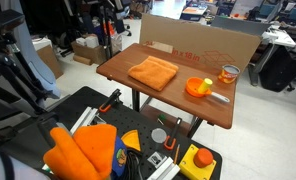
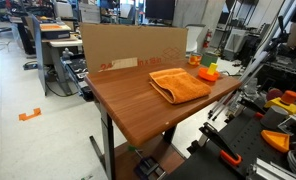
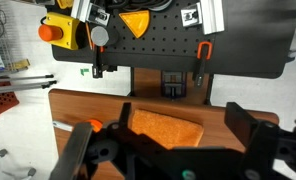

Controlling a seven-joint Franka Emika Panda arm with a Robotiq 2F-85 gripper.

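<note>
My gripper hangs above the table's near edge in the wrist view, its two dark fingers wide apart. Nothing shows held between them. An orange cloth (image 3: pixel 166 130) appears below in the gap, lying on the table. In exterior view 1 the same cloth (image 1: pixel 153 72) lies flat, a little crumpled, on the brown table (image 1: pixel 128 62). To its right sits an orange bowl (image 1: pixel 195 88) with a yellow cup (image 1: pixel 204 86) in or against it. A can (image 1: pixel 228 73) stands farther back, and a light-handled utensil (image 1: pixel 220 98) lies near the right edge.
A cardboard panel (image 1: pixel 198 42) stands along the table's back edge. The black robot base plate (image 1: pixel 133 130) sits in front, with clamps, a red button on a yellow box (image 1: pixel 202 158) and orange items (image 1: pixel 80 152). Bare wood surrounds the cloth.
</note>
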